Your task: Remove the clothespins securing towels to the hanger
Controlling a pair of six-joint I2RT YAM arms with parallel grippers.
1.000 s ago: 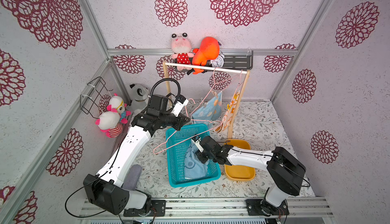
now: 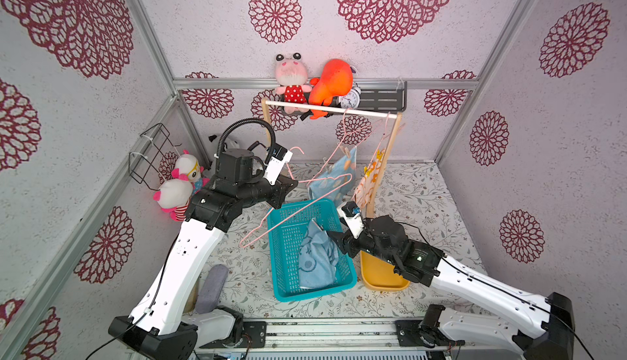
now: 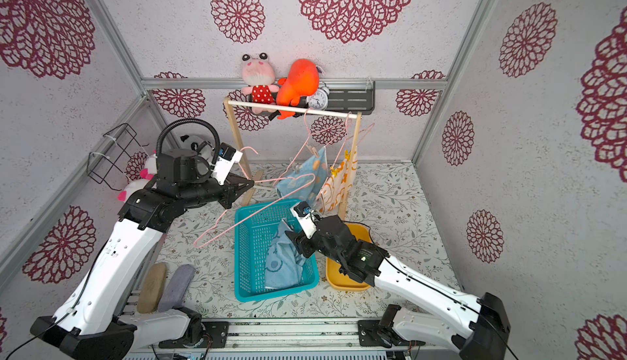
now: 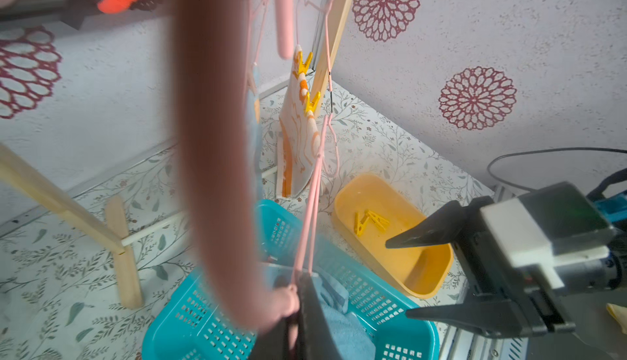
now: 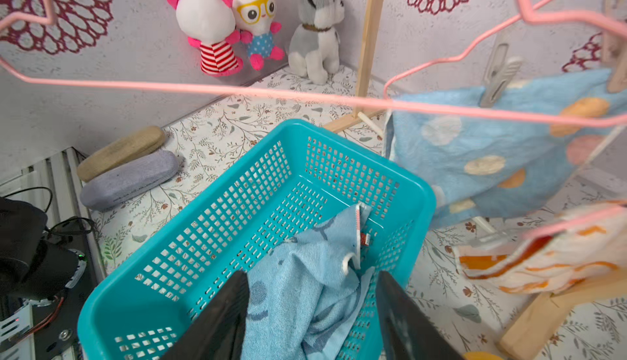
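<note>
My left gripper (image 2: 281,190) is shut on a pink hanger (image 2: 297,213), held raised above the teal basket (image 2: 279,275); no towel shows on it. A blue towel (image 5: 294,294) lies in that basket. My right gripper (image 2: 341,242) stands open at the basket's right side, nothing between its fingers. On the wooden rack hang a blue dotted towel (image 5: 496,151) with pale clothespins (image 5: 497,79) and an orange-patterned towel (image 4: 294,144) with yellow clothespins (image 4: 312,104). Loose yellow clothespins (image 4: 372,221) lie in the yellow container (image 4: 352,187).
The rack's wooden posts (image 3: 235,128) stand behind the baskets. Plush toys (image 5: 209,30) sit along the left and back. Two oblong cushions (image 3: 179,285) lie at the front left. The right side of the table is clear.
My left gripper has moved left and slightly up with the hanger. My right gripper has risen and shifted slightly right, with its arm swung out to the front right.
</note>
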